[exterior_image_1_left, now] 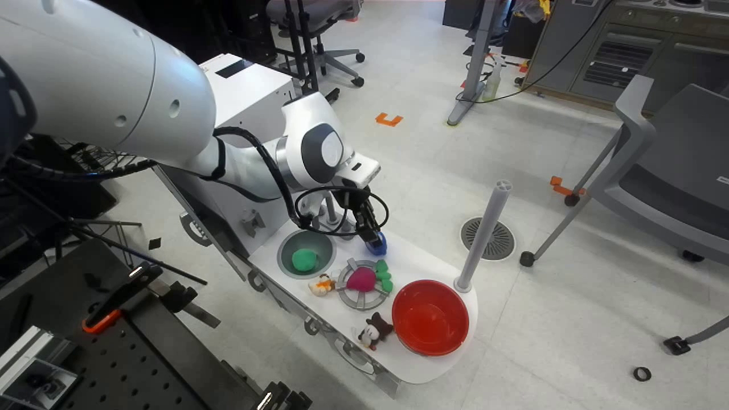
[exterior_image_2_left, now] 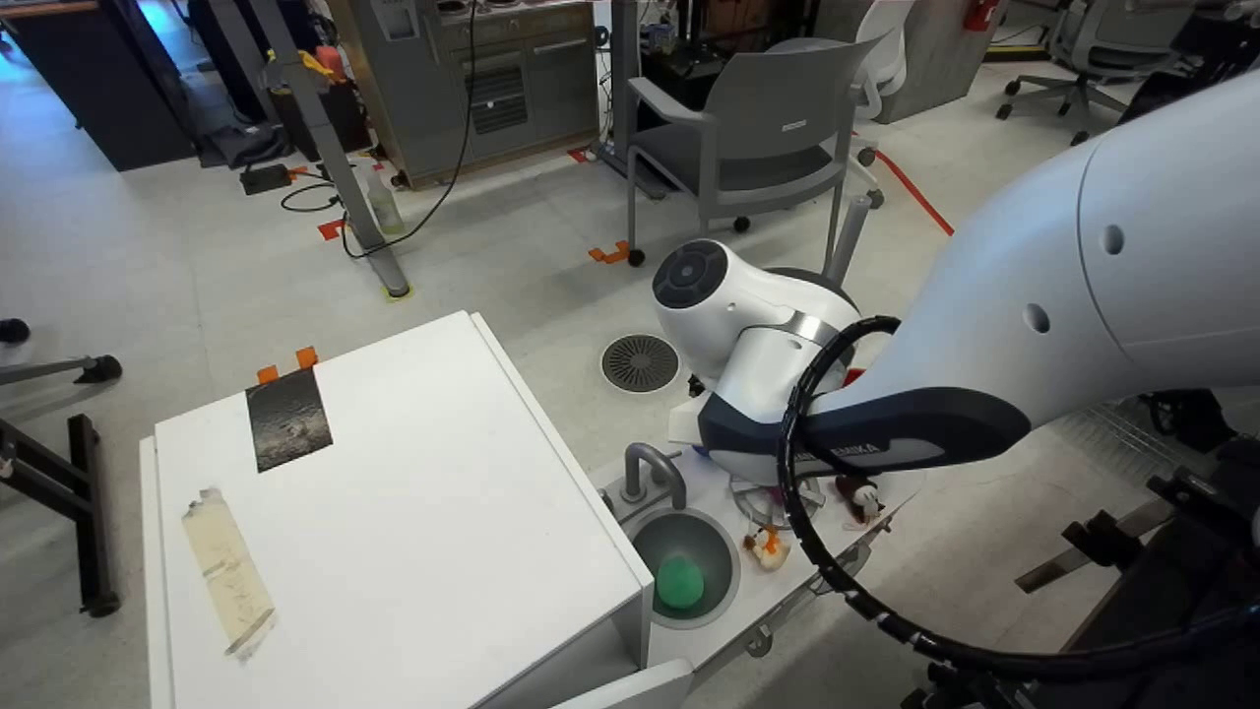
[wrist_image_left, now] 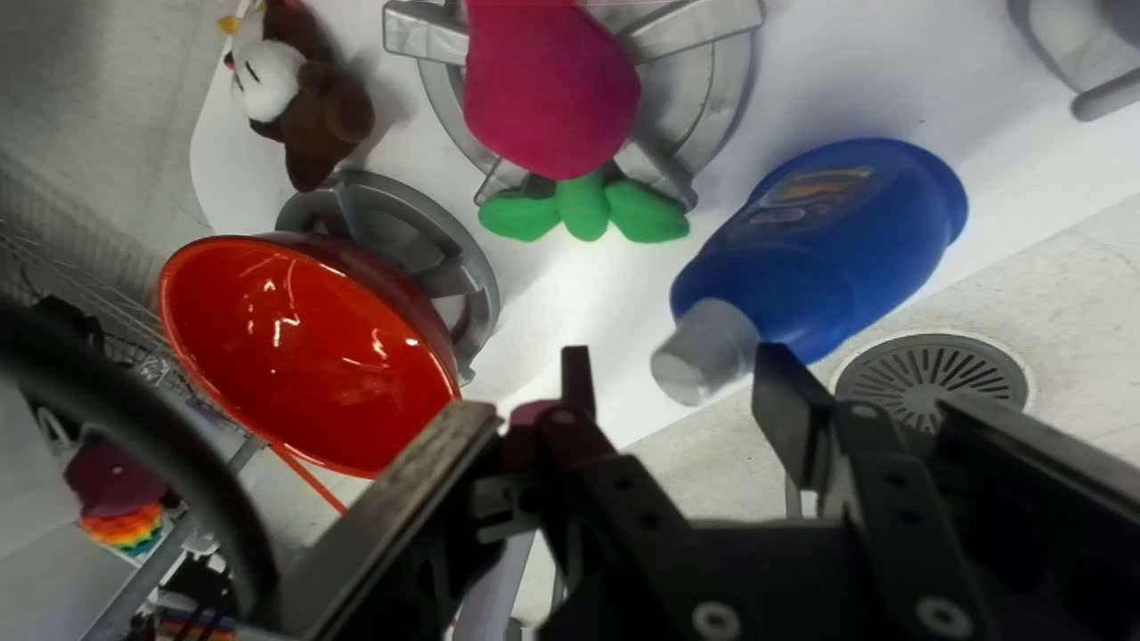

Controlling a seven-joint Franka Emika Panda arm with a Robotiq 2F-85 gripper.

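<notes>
A blue bottle (wrist_image_left: 828,246) with a grey cap (wrist_image_left: 705,351) is at the counter's edge in the wrist view; I cannot tell whether it stands or leans. My gripper is partly open. Its right finger (wrist_image_left: 785,401) overlaps the cap's edge in the picture, with clear space between the cap and the left finger. Whether anything touches is unclear. In exterior view 1 the gripper (exterior_image_1_left: 374,239) hides part of the bottle (exterior_image_1_left: 379,249). The arm blocks the gripper in exterior view 2.
A pink plush with green leaves (exterior_image_1_left: 362,279) lies on the burner (exterior_image_1_left: 347,298). Nearby are a red bowl (exterior_image_1_left: 430,318), a brown plush (exterior_image_1_left: 375,331) and an orange-and-white plush (exterior_image_1_left: 321,286). The sink (exterior_image_1_left: 285,246) holds a green object (exterior_image_1_left: 304,259). A faucet (exterior_image_2_left: 650,463) and a grey post (exterior_image_1_left: 483,236) rise from the counter.
</notes>
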